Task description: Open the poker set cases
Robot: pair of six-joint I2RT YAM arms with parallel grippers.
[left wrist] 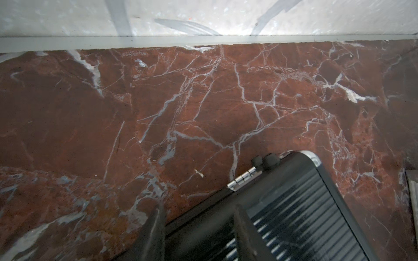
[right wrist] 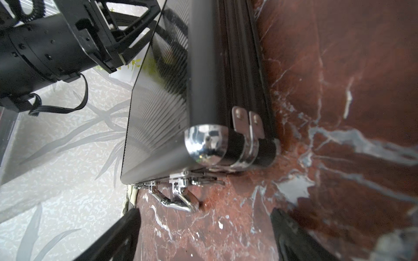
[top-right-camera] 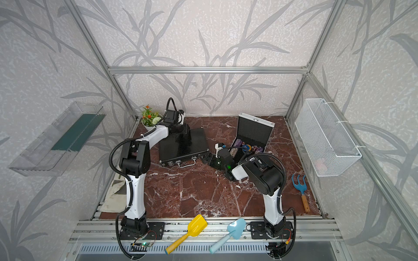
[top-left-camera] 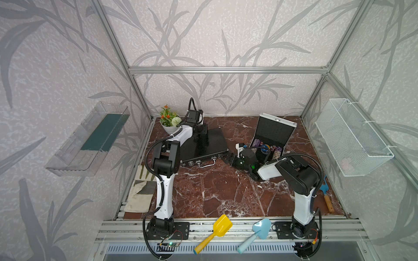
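A closed black poker case (top-left-camera: pixel 206 145) lies flat on the table, its latches and handle facing the front. Over its back edge, near a hinge, is my left gripper, fingers low at the lid; whether they hold it is unclear. My right gripper is open just off the case's front right corner (right wrist: pixel 204 141), nothing between its fingers. A second case (top-left-camera: pixel 274 132) stands open at the right with chips inside, behind the right arm.
A flower pot (top-left-camera: pixel 169 127) stands at the back left, cloth items (top-left-camera: pixel 137 200) at the front left, a garden fork (top-right-camera: pixel 304 200) at the right. Baskets hang on both side walls. The table's front middle (top-left-camera: pixel 226 195) is clear.
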